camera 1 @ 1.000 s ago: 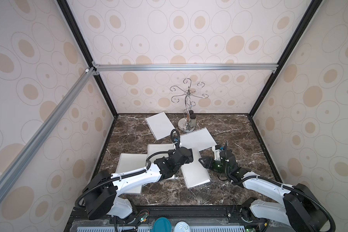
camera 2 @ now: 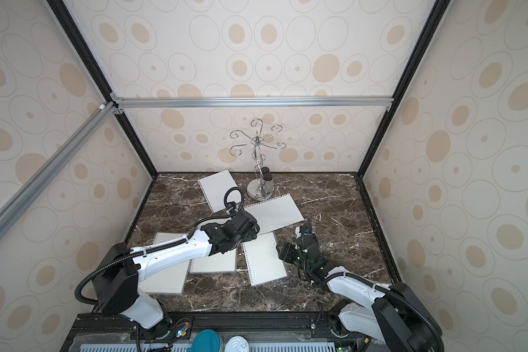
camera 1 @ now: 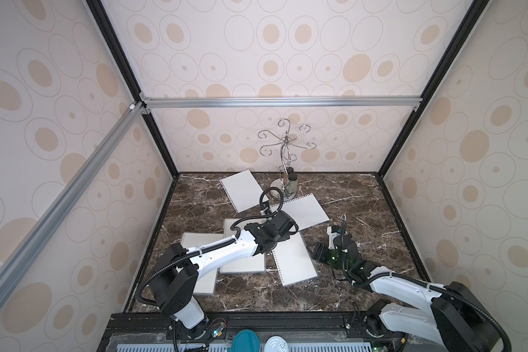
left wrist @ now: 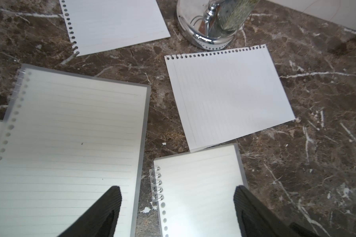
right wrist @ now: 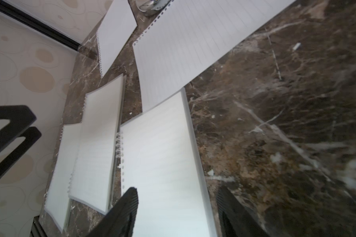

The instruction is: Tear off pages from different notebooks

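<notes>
Two loose ruled pages lie flat toward the back: the left page (camera 1: 244, 190) and the right page (left wrist: 227, 94), whose near edge meets the right notebook (right wrist: 160, 154). That notebook lies flat, coil on its left side. Left of it sit the middle notebook (left wrist: 75, 150) and the left notebook (camera 2: 165, 275), side by side. High over the right notebook's back part, my left gripper is open, fingers wide apart with nothing between them. Low at the right notebook's right side, my right gripper also stands open and empty, its fingers straddling the notebook's long edge in the wrist view.
A chrome stand (camera 1: 284, 187) with curled hooks and a dark-lidded jar (camera 1: 292, 179) stand behind the pages. The marble table (camera 1: 369, 205) is bare on the right. Walls enclose the back and sides.
My left arm has risen and moved back from the right notebook. My right gripper has shifted slightly right, away from it. The right notebook, raised at its back end earlier, now lies flat.
</notes>
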